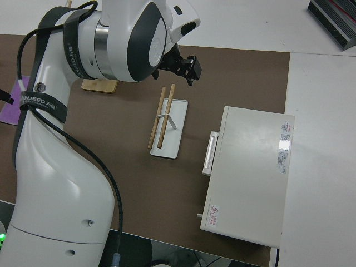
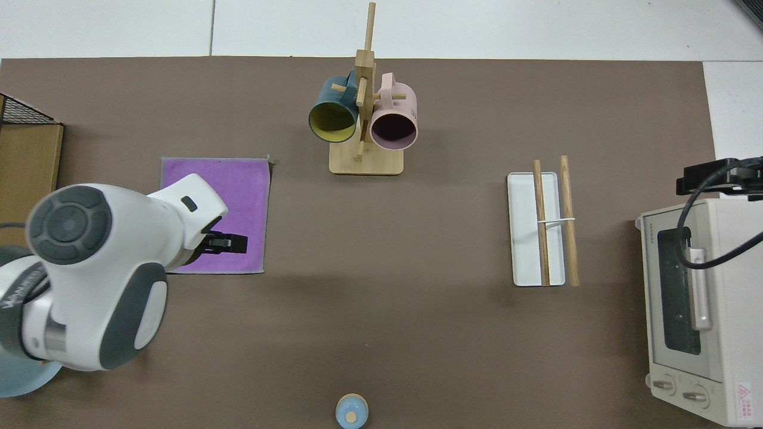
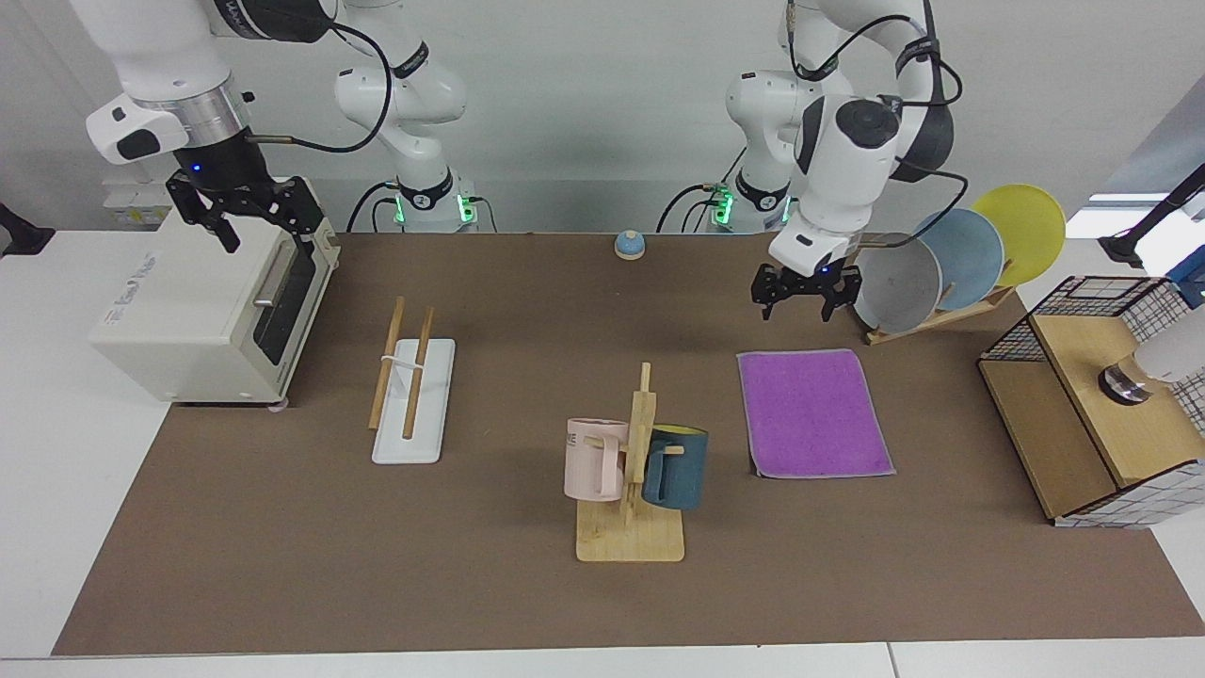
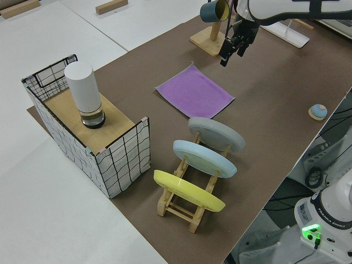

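One gripper [image 2: 232,243] hangs above the purple cloth [image 2: 207,179] at the left of the top view. In the left view it [image 3: 796,296] is beside the plate rack [image 3: 943,322], open. The other gripper [image 3: 262,217] is over the white oven [image 3: 181,328], the gap between its fingers unclear. A blue mug [image 2: 329,107] and pink mug [image 2: 394,121] hang on a wooden stand [image 2: 366,168].
A white holder with two wooden sticks [image 2: 522,229] lies right of centre. A small blue object [image 2: 351,412] sits at the near edge. A wire-sided shelf [image 4: 113,165] stands beside the plates. The middle is clear.
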